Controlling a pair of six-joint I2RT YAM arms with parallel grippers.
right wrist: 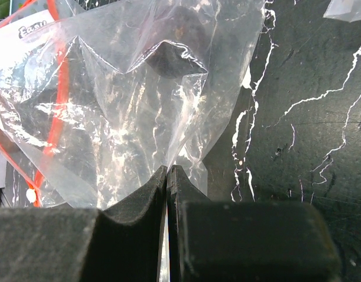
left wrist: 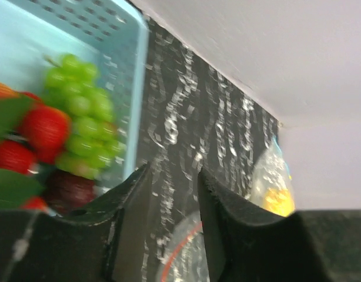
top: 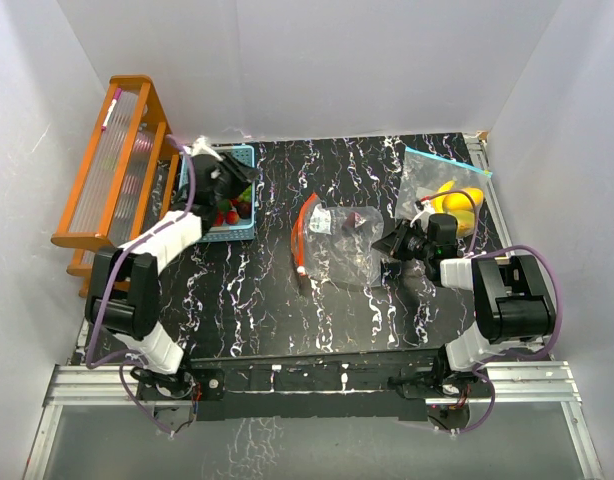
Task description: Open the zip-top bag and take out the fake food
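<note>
The clear zip top bag (top: 342, 250) with an orange-red zip strip (top: 301, 235) lies flat mid-table; one small dark reddish piece (top: 355, 220) shows in it. My right gripper is shut on the bag's end, with film pinched between its fingertips. Over the right side of the blue basket (top: 249, 156) hangs my left gripper, its fingers apart and nothing between them. Inside that basket, green grapes (left wrist: 83, 117) lie beside red strawberries (left wrist: 45, 126) and a dark round piece (left wrist: 69, 191).
A second clear bag (top: 417, 180) with a blue strip holds yellow food (top: 457, 200) at the back right. An orange-framed rack (top: 137, 130) stands left of the basket. Table space between basket and middle bag is clear.
</note>
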